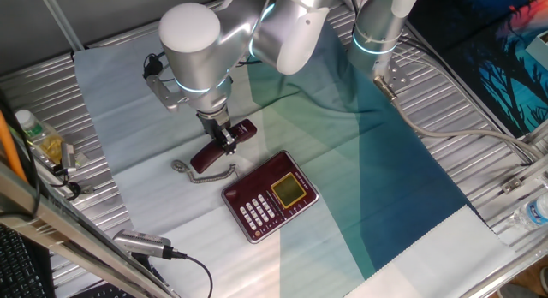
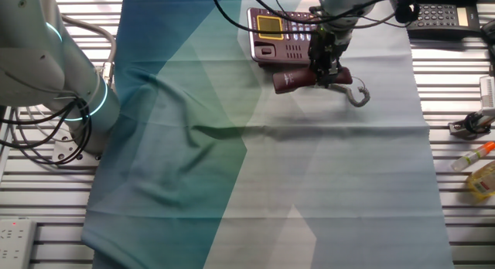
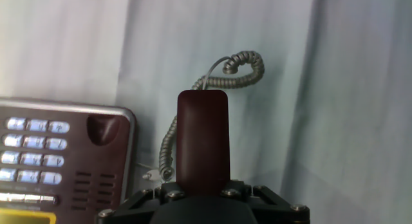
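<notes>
A dark red telephone handset (image 1: pixel 205 156) is gripped around its middle by my gripper (image 1: pixel 228 146), which looks shut on it. From the wrist view, one end of the handset (image 3: pixel 203 137) juts straight out ahead of the gripper body, and the fingertips are hidden. In exterior view 2 the handset (image 2: pixel 291 80) is held close to the cloth; whether it touches cannot be made out. The matching phone base (image 1: pixel 270 196), with keypad and yellow-framed screen, lies flat beside it. A grey coiled cord (image 3: pixel 239 81) trails from the handset's end.
The patterned cloth (image 2: pixel 332 176) has wide bare areas and some wrinkles. A black phone (image 2: pixel 442 20) stands at one edge. Bottles (image 1: pixel 47 144) and a metal cylinder with a cable (image 1: pixel 142 244) sit toward the left.
</notes>
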